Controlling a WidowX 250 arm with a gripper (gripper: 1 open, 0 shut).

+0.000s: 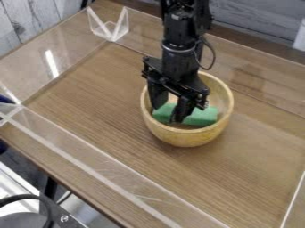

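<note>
My black gripper point(170, 102) reaches down from the top into a wooden bowl point(185, 134) at the middle right. A green object point(201, 115) lies in the bowl, partly hidden behind the gripper's fingers. The fingertips are at or just over the green object; whether they touch it or how far they stand apart is hard to make out.
The wooden table point(84, 107) is mostly clear around the bowl. A clear, V-shaped plastic item point(109, 25) stands at the back left. Dark cables and a round dark object are at the lower left edge.
</note>
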